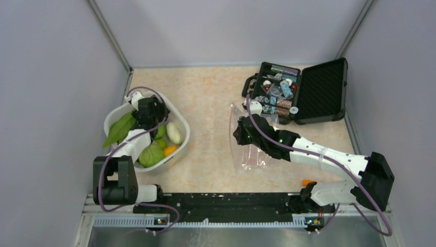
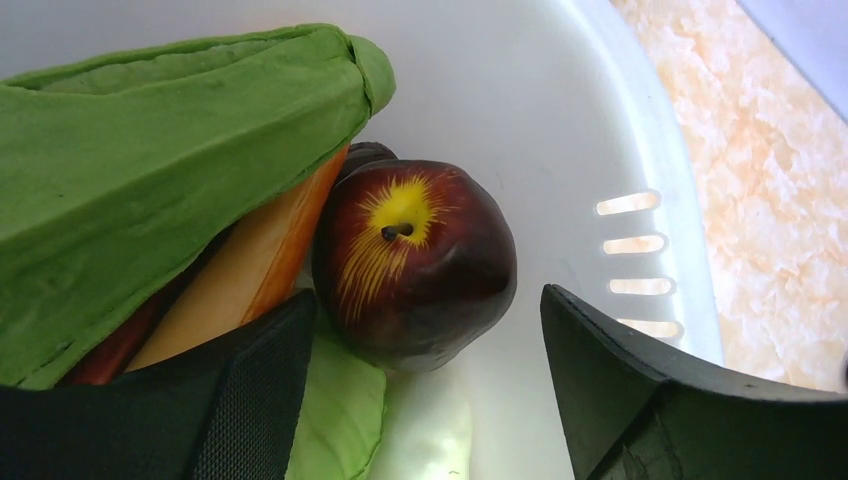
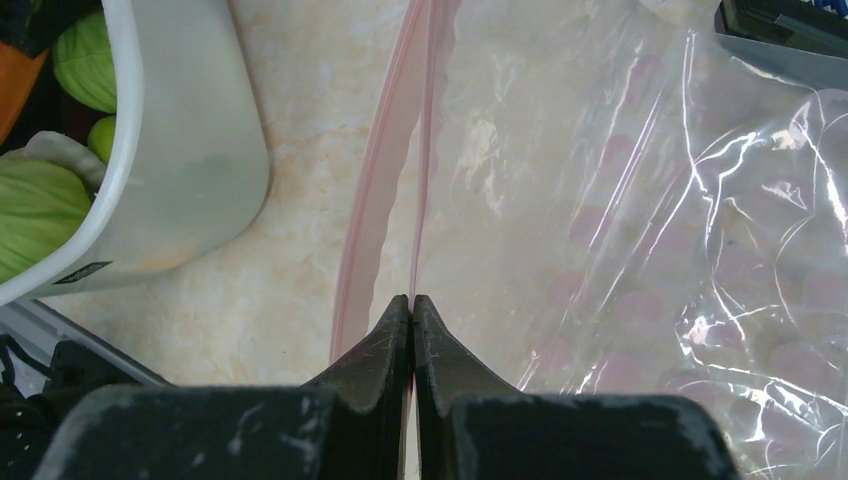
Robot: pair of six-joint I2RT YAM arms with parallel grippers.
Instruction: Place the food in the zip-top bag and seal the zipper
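Inside the white bin (image 1: 183,125), my left gripper is open over a dark red-purple round fruit (image 2: 420,270). The fruit lies between its spread fingers, just beyond the tips, with no hold showing. A clear zip top bag (image 3: 560,220) with a pink zip edge (image 3: 358,230) lies flat on the table and looks empty. My right gripper is shut on one thin layer at the bag's mouth, and a gap shows between that layer and the other zip edge. From above, the left fingers and the fruit are mostly hidden by the arm.
Around the fruit in the bin are a long green leafy vegetable (image 1: 120,128), a green cabbage (image 1: 151,155), an orange (image 1: 170,150) and a white eggplant-like piece (image 1: 174,133). An open black case (image 1: 321,92) stands behind the bag. Bare table separates bin and bag.
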